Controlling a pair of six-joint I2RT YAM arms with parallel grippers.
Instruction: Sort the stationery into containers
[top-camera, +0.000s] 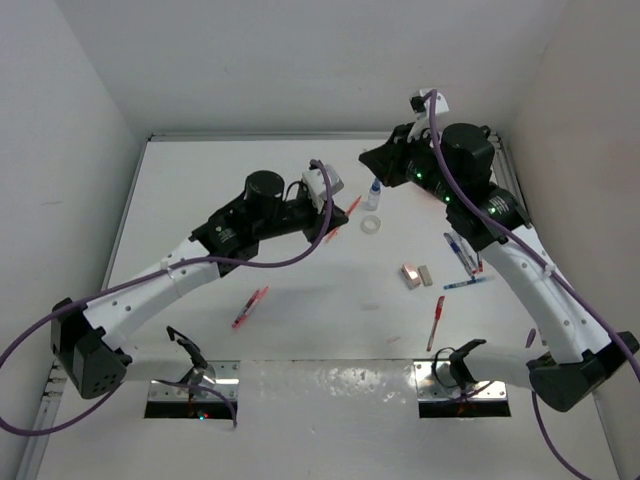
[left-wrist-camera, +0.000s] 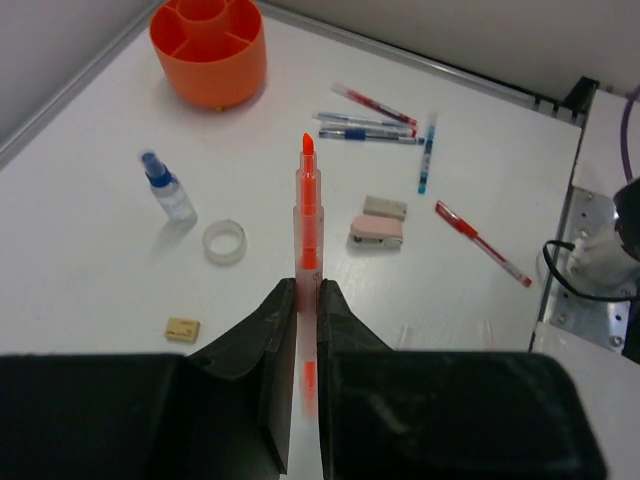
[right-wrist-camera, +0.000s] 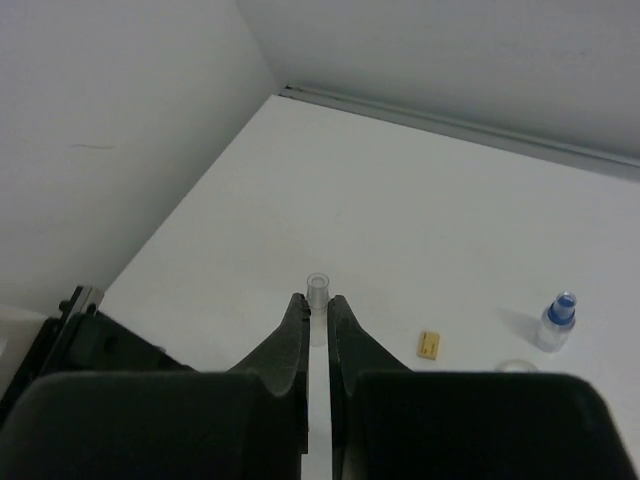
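In the left wrist view, my left gripper is shut on an orange pen (left-wrist-camera: 309, 215) that points up between its fingers. My right gripper is shut on a small clear tube-like piece (right-wrist-camera: 318, 288); its lower part is hidden by the fingers. Seen from the top, the right gripper is raised over the back of the table, and the left one is nearer the middle. An orange divided container (left-wrist-camera: 212, 75) stands at the far end of the table in the left wrist view; from the top, the right arm mostly covers it.
A blue-capped bottle (top-camera: 374, 195), tape roll (top-camera: 371, 224), pink stapler (top-camera: 411, 275) and eraser (top-camera: 425, 275) lie mid-table. Several pens (left-wrist-camera: 368, 130) lie in front of the container. A red pen (top-camera: 436, 322) and pink pens (top-camera: 249, 308) lie nearer the front. The back left is clear.
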